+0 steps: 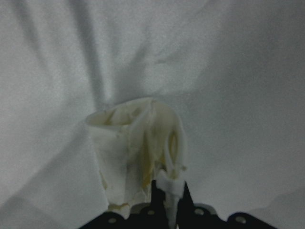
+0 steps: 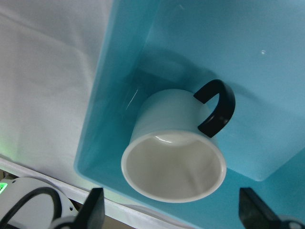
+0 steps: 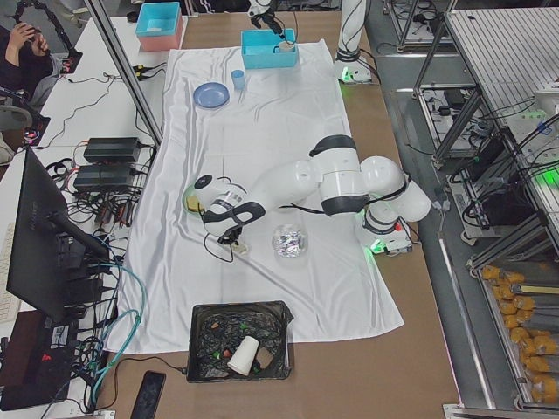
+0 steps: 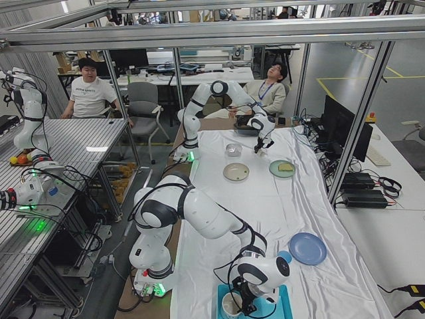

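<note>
A crumpled white-yellowish wrapper (image 1: 128, 143) lies on the white cloth. My left gripper is down on it, shut on the wrapper's edge between dark fingertips; in the camera left view the left gripper (image 3: 229, 236) is low beside the green plate. A white mug (image 2: 171, 143) with a black handle stands upright in a blue bin (image 2: 214, 43). My right gripper is above it, open, with nothing between its fingers.
A green plate (image 4: 282, 174), a beige plate (image 4: 236, 171), a foil bowl (image 3: 289, 241), a blue plate (image 4: 307, 248) and a blue cup (image 3: 238, 77) stand on the cloth. A black bin (image 3: 210, 340) with rubbish sits at the left arm's near side.
</note>
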